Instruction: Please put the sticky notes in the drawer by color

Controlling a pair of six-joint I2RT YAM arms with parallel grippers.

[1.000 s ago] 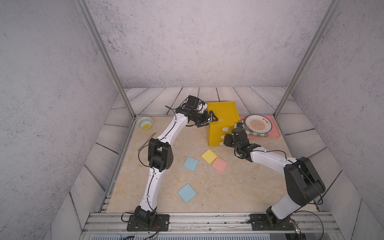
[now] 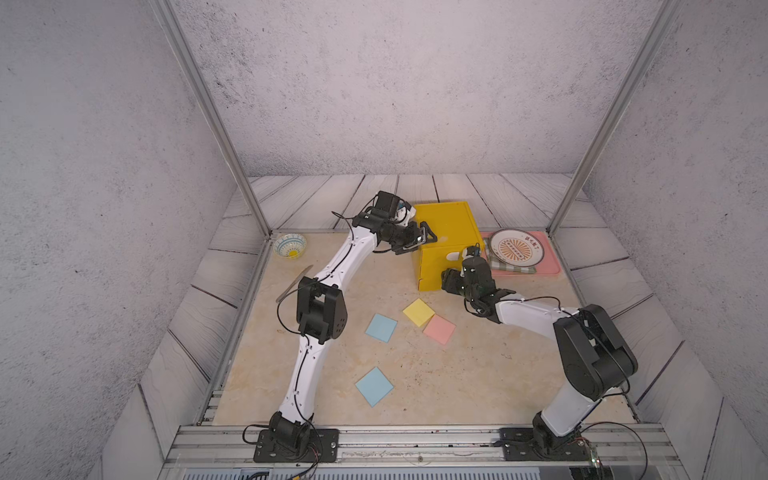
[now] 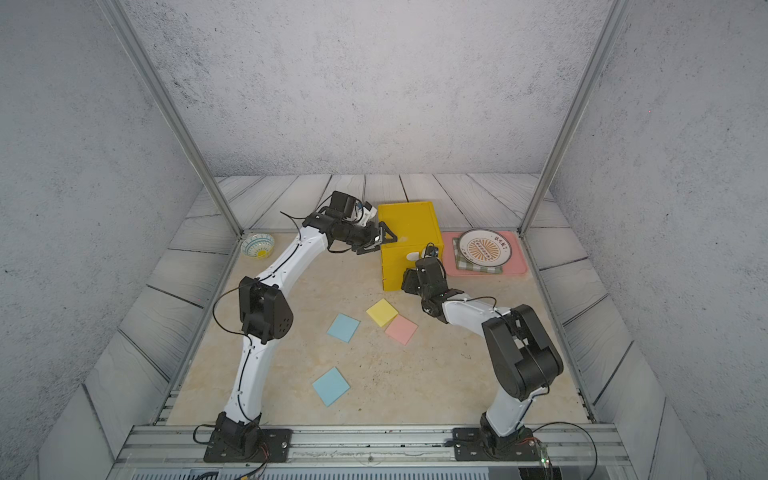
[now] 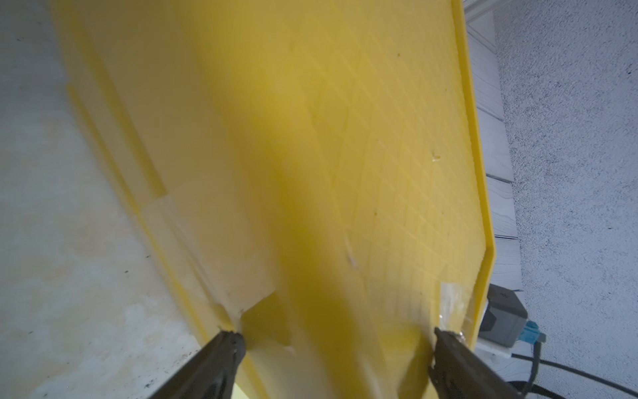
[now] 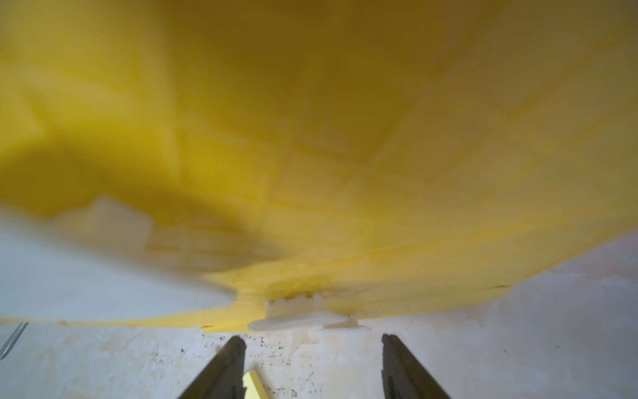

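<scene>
A yellow drawer cabinet [image 2: 446, 224] stands at the back centre, drawers shut, with white handles on its front. My left gripper is open around the cabinet's left upper edge. Before the cabinet's front my right gripper has its fingers apart, nothing between the tips. A blurred white handle [image 5: 106, 286] looms close in the right wrist view, and a lower handle [image 5: 295, 312] shows beyond the fingers. On the table lie a yellow note [image 2: 418, 313], a pink note [image 2: 439, 329] touching it, a blue note [image 2: 381, 327] and a nearer blue note [image 2: 374, 386].
A pink tray [image 2: 552, 260] with a plate [image 2: 516, 248] and a checked cloth stands right of the cabinet. A patterned bowl [image 2: 289, 245] sits at the far left, with a thin grey utensil [image 2: 294, 284] nearby. The front right of the table is clear.
My right gripper has moved left along the cabinet's front over the last second. The cabinet has shifted very slightly backwards. The left arm and the notes have stayed put.
</scene>
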